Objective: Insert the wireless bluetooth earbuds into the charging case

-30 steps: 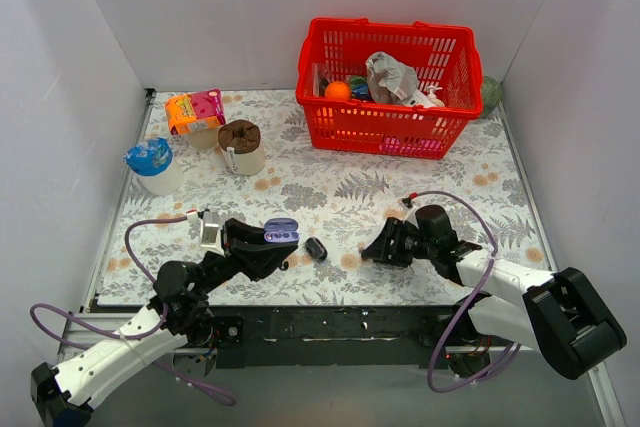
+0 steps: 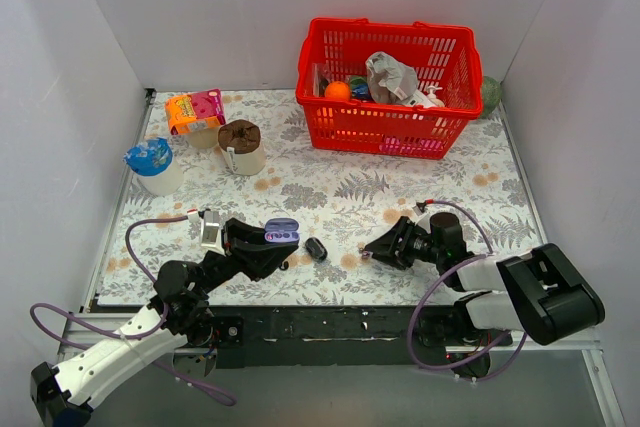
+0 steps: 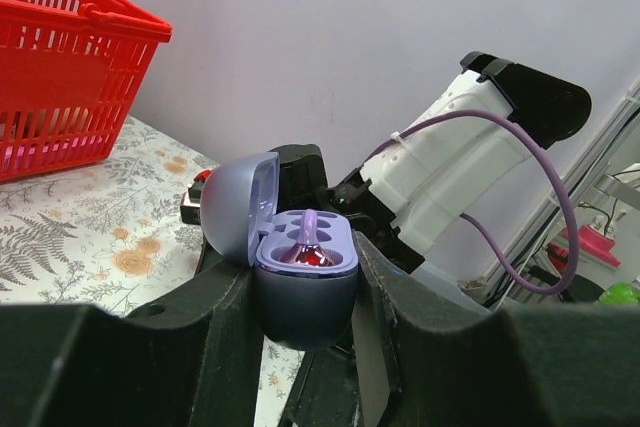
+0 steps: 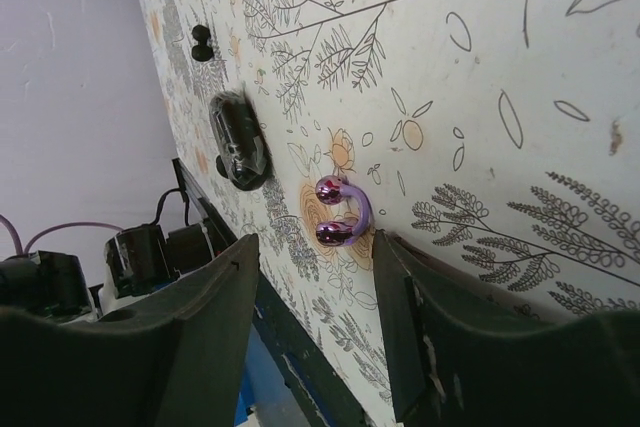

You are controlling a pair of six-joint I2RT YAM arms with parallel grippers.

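My left gripper [image 2: 268, 237] is shut on the lavender charging case [image 3: 305, 292], holding it above the table with its lid [image 3: 240, 205] raised. In the left wrist view, a purple earbud [image 3: 308, 234] with a shiny red end sits in the case; the other wells look empty. Another earbud [image 4: 358, 215], a purple arc with two shiny red ends, lies on the patterned cloth. Around it, my right gripper stands open, low over the table. This earbud appears closer to the right-hand finger [image 4: 395, 292] in the right wrist view; whether they touch I cannot tell.
A black mouse-like object [image 2: 316, 249] lies between the two grippers, with a small black item [image 2: 284, 265] nearby. The red basket [image 2: 390, 132] stands at the back. At the back left are a brown-topped canister [image 2: 243, 159] and a blue-covered tub [image 2: 160, 179]. The cloth's centre is free.
The right arm's forearm and wrist have swung and tilted, while its fingertips stay around the same spot by the earbud. The left arm and the case have not moved.
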